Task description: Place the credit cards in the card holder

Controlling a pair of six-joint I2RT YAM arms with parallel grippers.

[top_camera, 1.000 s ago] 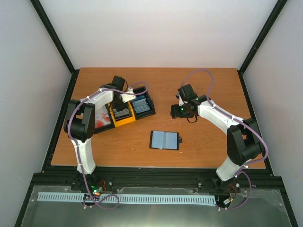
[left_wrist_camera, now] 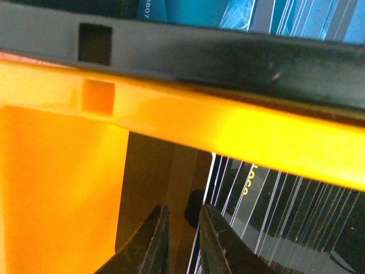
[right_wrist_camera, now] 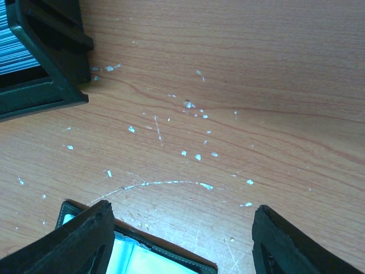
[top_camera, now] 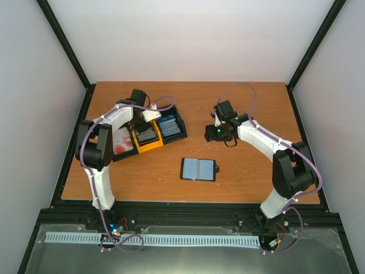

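Note:
In the left wrist view, the yellow bin [left_wrist_camera: 63, 188] holds a row of upright dark cards [left_wrist_camera: 274, 217] with pale edges. My left gripper is inside it at the front of that row, partly open. The pale edge of the first card [left_wrist_camera: 210, 177] runs down close beside its right finger; whether it lies between the fingers is hard to tell. The card holder [top_camera: 198, 169] lies spread open on the table, with pale blue pockets. Above and to the right of it, my right gripper stands open and empty.
A black bin [top_camera: 183, 127] with blue cards adjoins the yellow one on the right, and a bin with red and white cards [top_camera: 121, 140] on the left. Bare table [top_camera: 256, 177] surrounds the holder, with small pale scuffs and flecks on the wood.
My left gripper has moved slightly left and lower over the yellow bin. The right arm, the card holder and the bins are where they were.

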